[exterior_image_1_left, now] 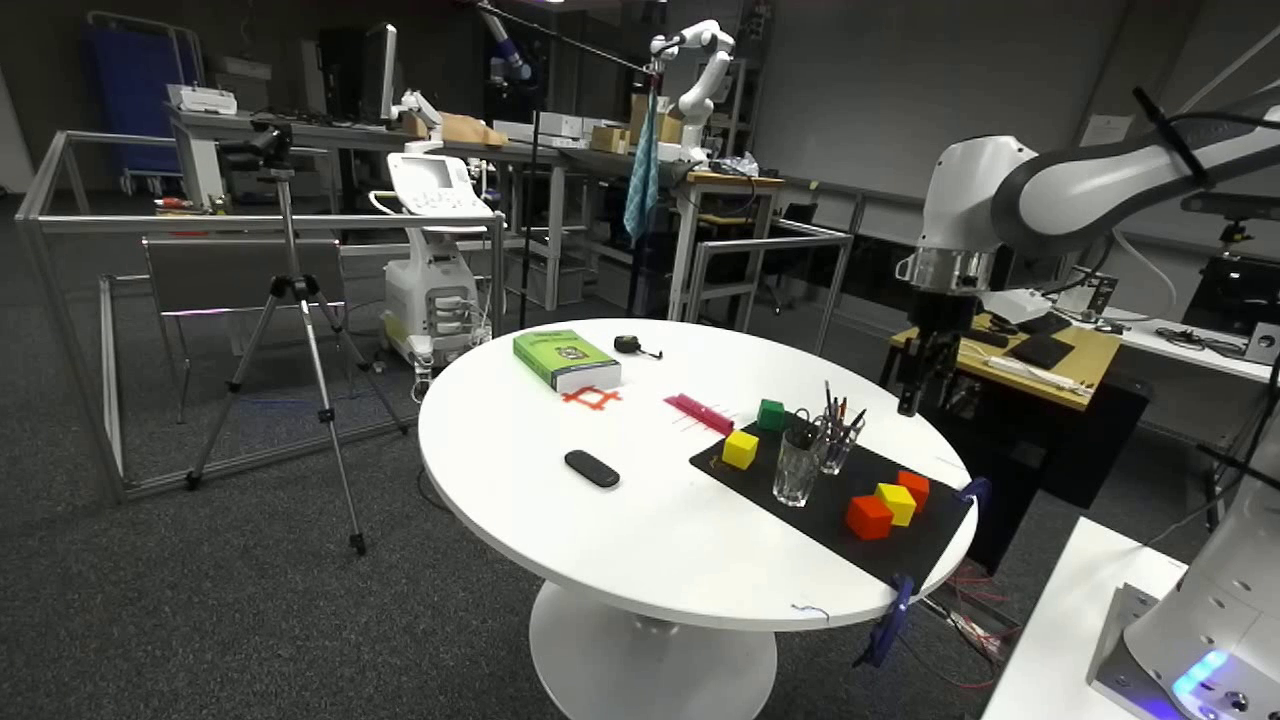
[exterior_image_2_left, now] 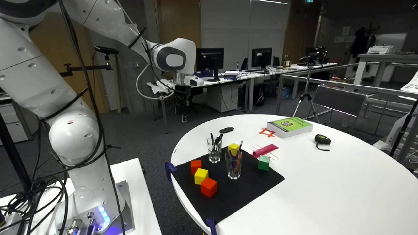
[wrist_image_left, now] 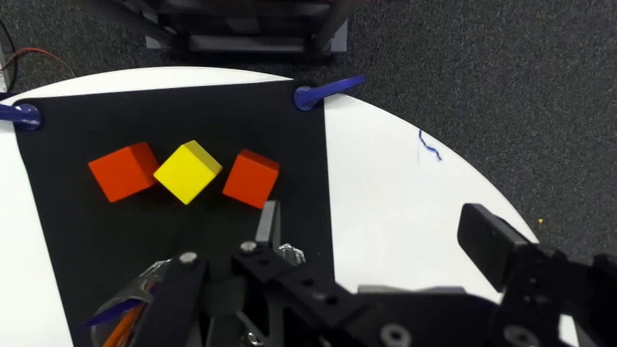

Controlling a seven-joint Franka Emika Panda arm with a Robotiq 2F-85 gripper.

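My gripper stands open, with nothing between its widely spaced fingers in the wrist view. In exterior view 2 the gripper (exterior_image_2_left: 184, 117) hangs in the air, clear of the tabletop objects. On the black mat (exterior_image_2_left: 243, 197), a red cube (wrist_image_left: 249, 178), a yellow cube (wrist_image_left: 186, 173) and a second red cube (wrist_image_left: 122, 173) form a row. Farther along the mat are another yellow cube (exterior_image_1_left: 740, 449) and a green cube (exterior_image_1_left: 771, 414). Two clear glasses stand among the cubes: one glass (exterior_image_2_left: 233, 168) holding pens, another glass (exterior_image_2_left: 214, 152) with dark items inside.
Blue clamps (wrist_image_left: 309, 97) grip the mat's edge. Elsewhere on the round white table (exterior_image_1_left: 528, 516) lie a green book (exterior_image_1_left: 564, 358), a tape measure (exterior_image_1_left: 632, 344), a dark oblong object (exterior_image_1_left: 591, 468) and a pink strip (exterior_image_1_left: 702, 414). Much of the white top is bare.
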